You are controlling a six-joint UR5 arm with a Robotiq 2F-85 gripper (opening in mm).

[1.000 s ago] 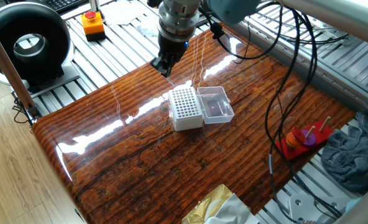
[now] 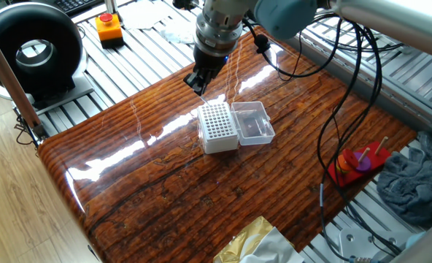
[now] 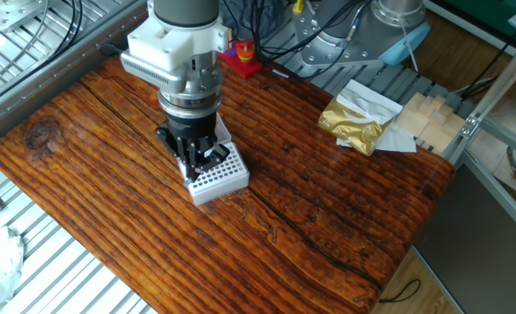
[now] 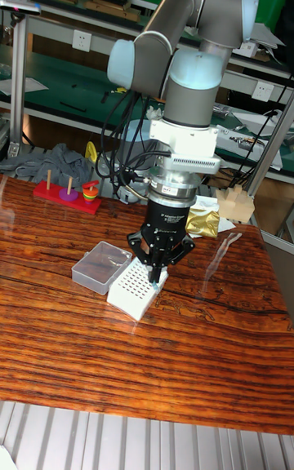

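A white rack [image 2: 218, 128] with a grid of holes in its top stands on the wooden table, its clear lid [image 2: 252, 123] lying open beside it. My gripper [image 2: 199, 90] points down at the rack's far end in exterior view 1. From its closed fingers a thin, pale pipette tip [image 2: 206, 101] reaches down toward the holes. Exterior view 3 has the gripper [image 4: 156, 272] over the rack's right edge, with a bluish-white bit at the fingertips. In exterior view 2 the gripper [image 3: 191, 174] covers part of the rack [image 3: 220, 180]. Whether the tip's lower end is inside a hole cannot be made out.
A gold-and-white packet [image 3: 356, 126] and wooden blocks [image 3: 431, 120] lie off to one side. A red peg toy [image 2: 357, 166] and a grey cloth [image 2: 418, 183] sit at the table's edge. Black cables [image 2: 338, 109] hang from the arm. Much of the tabletop is bare.
Over the last second my gripper has shifted a little rightward and down toward the rack in exterior view 1, carrying the pale tip. Hardly anything differs from a second ago. Rack and lid stayed put.
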